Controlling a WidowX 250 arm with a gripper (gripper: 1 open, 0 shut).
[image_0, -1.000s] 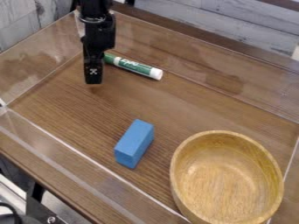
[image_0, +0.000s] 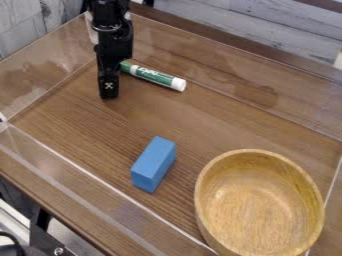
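A black gripper (image_0: 108, 78) reaches down from the top left to the wooden table, its tip low beside the left end of a green cylinder (image_0: 152, 74) with a white end. The fingers are dark and small, so whether anything is between them is hard to see.
A blue block (image_0: 154, 163) lies at the lower middle. A tan oval bowl (image_0: 259, 165) fills the lower right. The table's left edge runs along the lower left. The middle and upper right of the table are clear.
The gripper has moved slightly downward in the view over the last second. The cylinder, block and bowl have not visibly moved.
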